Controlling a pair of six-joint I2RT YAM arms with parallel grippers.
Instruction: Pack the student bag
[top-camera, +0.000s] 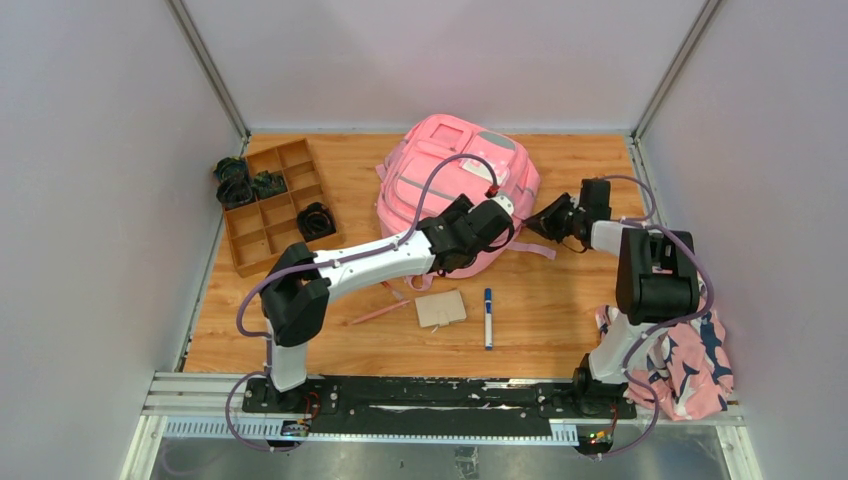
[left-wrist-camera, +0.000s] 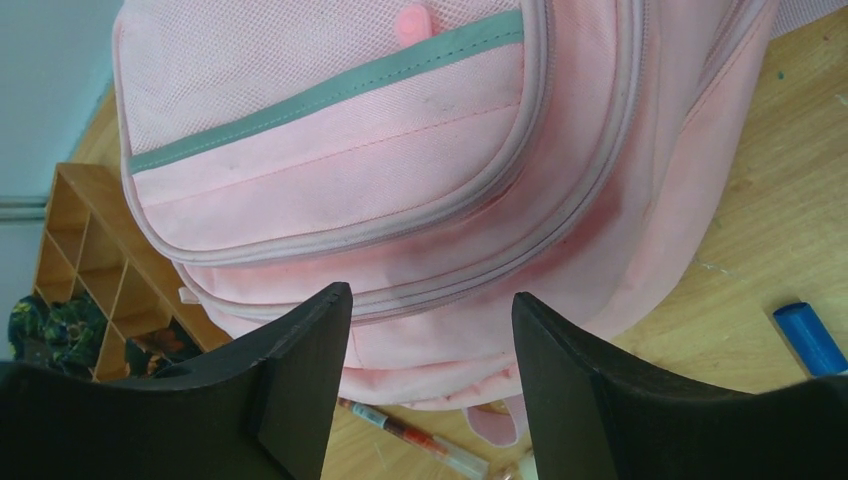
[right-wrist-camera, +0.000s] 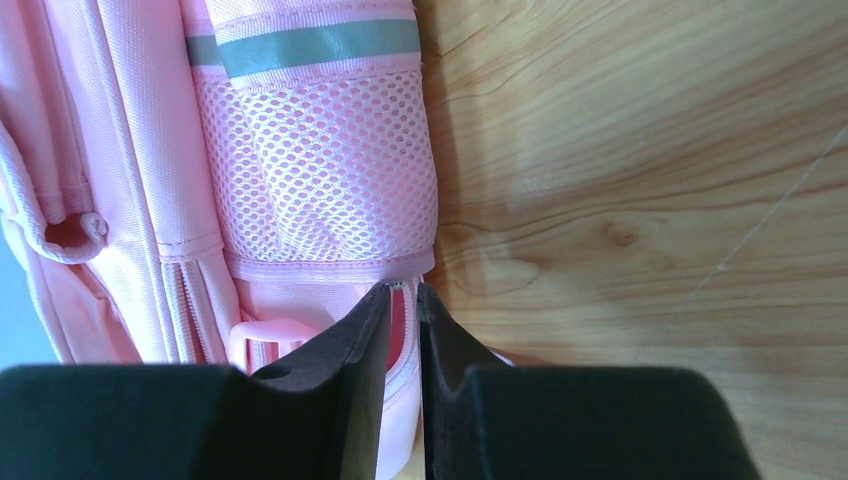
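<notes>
The pink backpack (top-camera: 440, 160) lies on the table with its grey-zipped front upward. My left gripper stands open above the bag's near part, bare pink fabric below the gap. At the bag's right side is my right gripper, open only a narrow gap. A pink edge of the bag shows between its fingertips; whether they touch it, I cannot tell. On the table in front lie a beige notebook (top-camera: 441, 308), a blue-and-white marker (top-camera: 488, 319) and a pinkish pen (top-camera: 381, 312).
A wooden compartment box (top-camera: 268, 228) with dark coiled items stands at the left. A patterned pink cloth (top-camera: 690, 365) is bunched at the right, beside the right arm. Table surface is otherwise bare to the bag's right.
</notes>
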